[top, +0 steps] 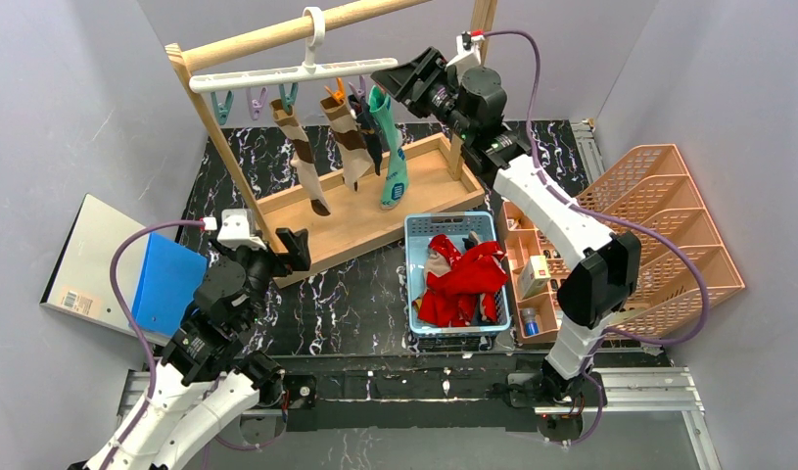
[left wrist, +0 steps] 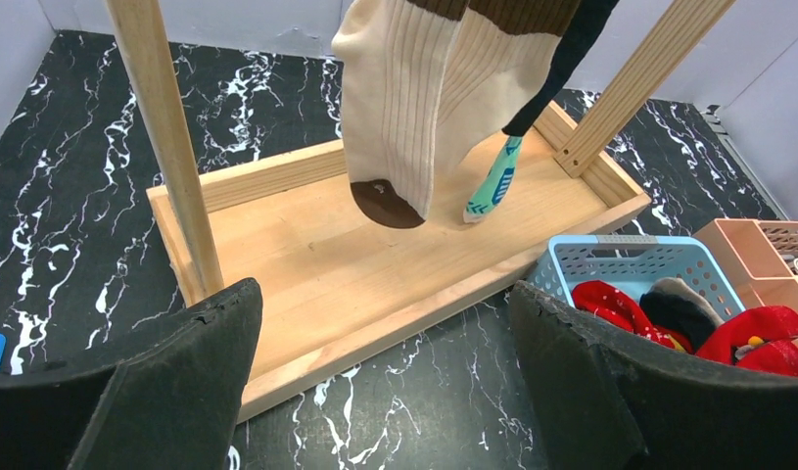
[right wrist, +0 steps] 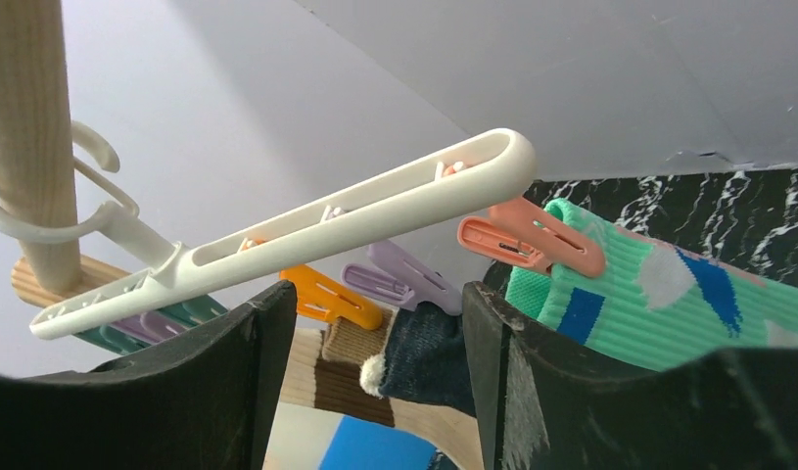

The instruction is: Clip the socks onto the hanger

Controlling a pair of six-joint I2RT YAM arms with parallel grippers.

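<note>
A white clip hanger hangs from the wooden bar, with brown-cream socks, a dark sock and a teal sock clipped on. In the right wrist view an orange-pink clip grips the teal sock. My right gripper is open at the hanger's right end, just below it in the right wrist view, nothing between the fingers. My left gripper is open, low by the rack's left post, below the hanging socks. More socks, red and dark, lie in the blue basket.
An orange organizer stands at the right. A folder with a blue cover lies at the left. The wooden tray sits under the hanger, with bare dark counter in front.
</note>
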